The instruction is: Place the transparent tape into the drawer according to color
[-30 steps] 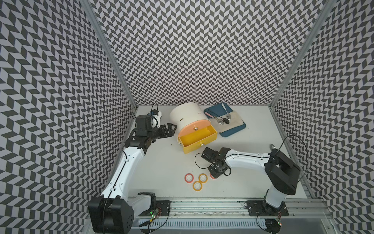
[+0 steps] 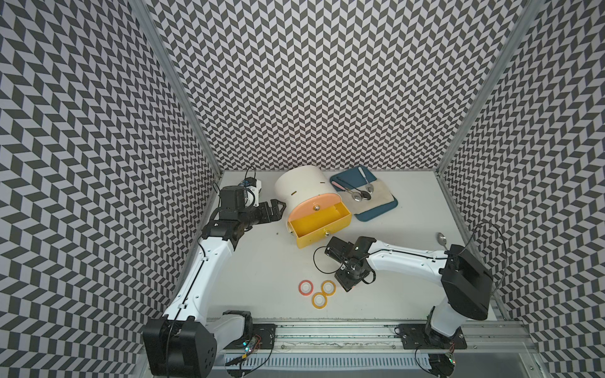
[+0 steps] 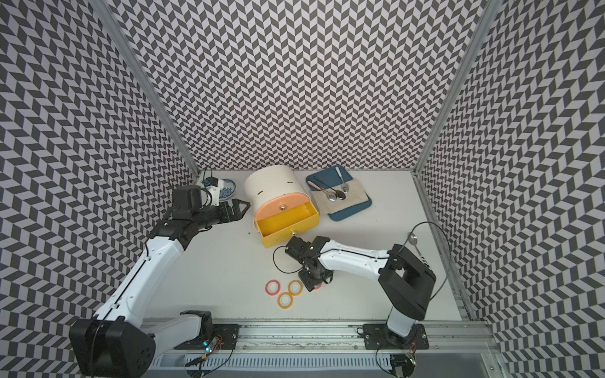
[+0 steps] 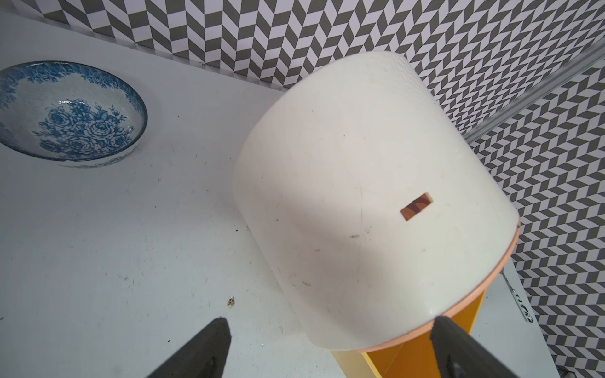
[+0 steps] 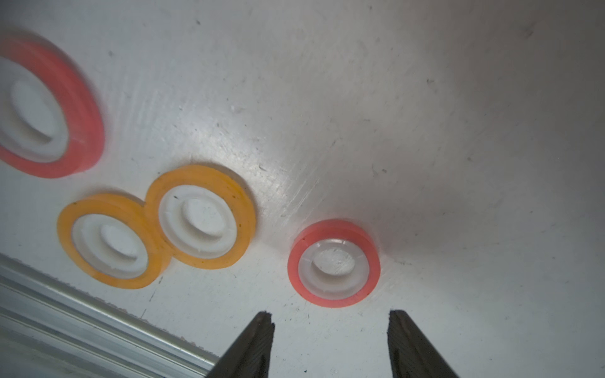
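Observation:
In the right wrist view a red-edged tape roll lies flat just beyond the fingertips of my right gripper, which is open and empty. Two yellow-orange rolls touch each other to the left, and another red roll lies farther left. At mid-table the white round cabinet has its yellow drawer pulled out, with nothing seen inside. Its upper orange drawer is shut. My left gripper stands open beside the cabinet, near its left side, holding nothing.
Behind the cabinet's right side lies a blue and beige mat with several utensils on it. A spoon rests far right. A blue-patterned bowl sits at the back left. Open table surrounds the tape rolls.
My right gripper moved forward a little over the nearby red roll, toward the table's front edge. The left arm and the tape rolls show no visible movement.

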